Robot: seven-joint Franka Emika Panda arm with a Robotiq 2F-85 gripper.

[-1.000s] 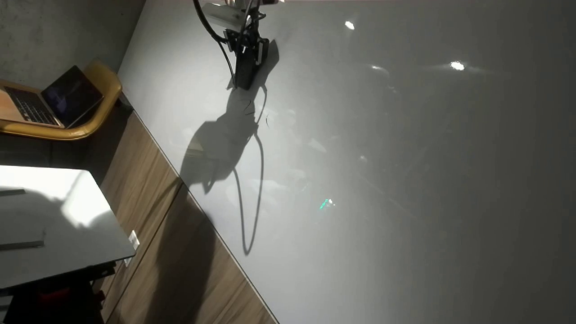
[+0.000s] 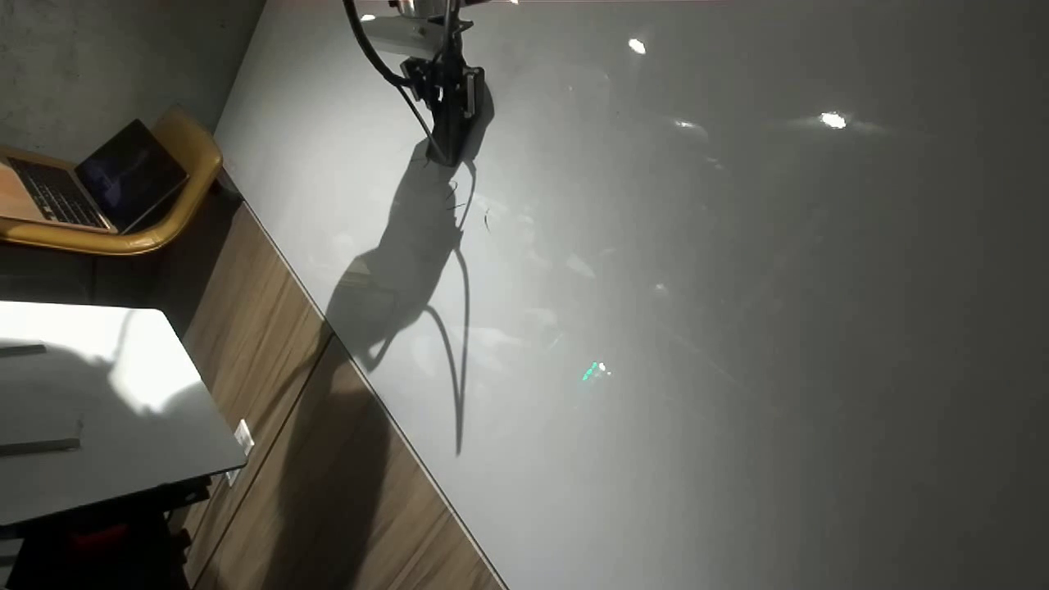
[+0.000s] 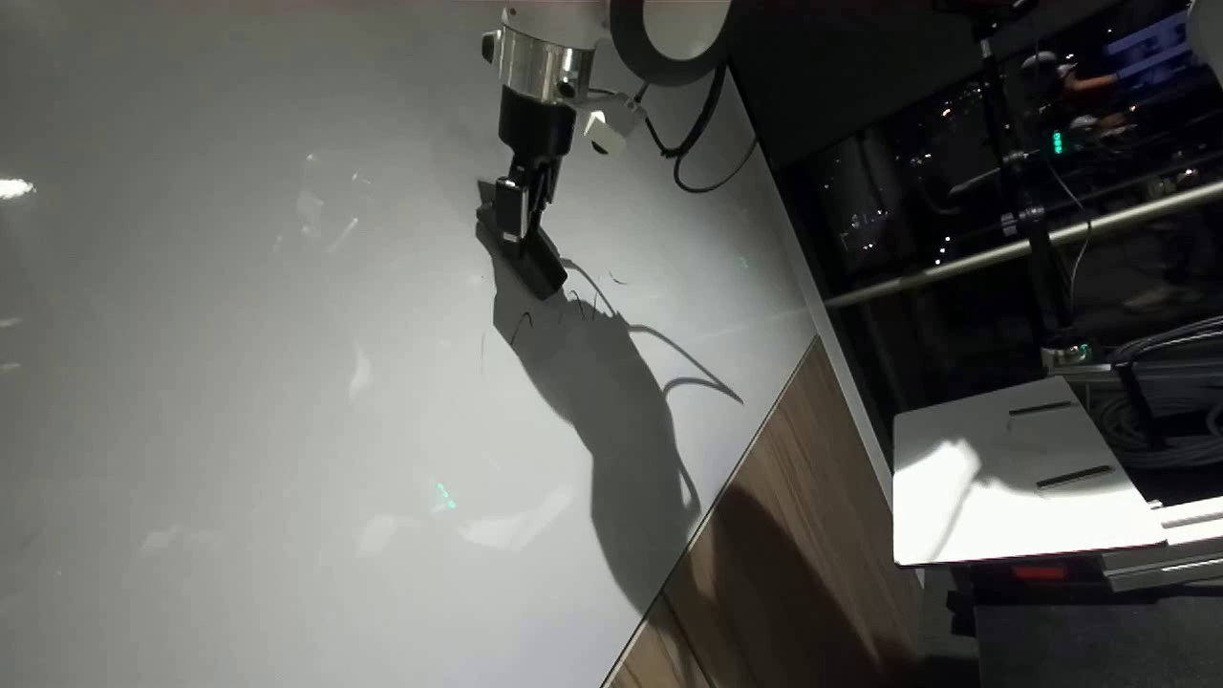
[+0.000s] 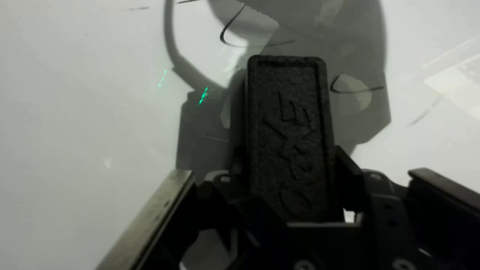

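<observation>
A black rectangular eraser (image 4: 288, 117), its face embossed with lettering, points away from my gripper in the wrist view. The fingers are shut on its sides. Behind it is a glossy white board (image 4: 90, 103) bearing thin dark strokes: one curved mark (image 4: 223, 35) beyond the eraser's end and another mark (image 4: 360, 92) to its right. In exterior view 2 the gripper (image 3: 527, 218) holds the eraser (image 3: 545, 273) close against the board, just above several short strokes. Whether it touches there I cannot tell. Exterior view 1 shows the eraser (image 2: 452, 138) near the board's upper left.
The arm's shadow (image 3: 619, 436) darkens the board below the eraser. Wood panelling (image 2: 265, 295) borders the board. A white-topped table (image 2: 98, 413) and a chair with a laptop (image 2: 133, 177) stand away from the arm. Much of the board is clear.
The gripper has shifted slightly left in exterior view 1, and the eraser's lower end has swung a little right and down. The cable's shadow has narrowed. The eraser stays held.
</observation>
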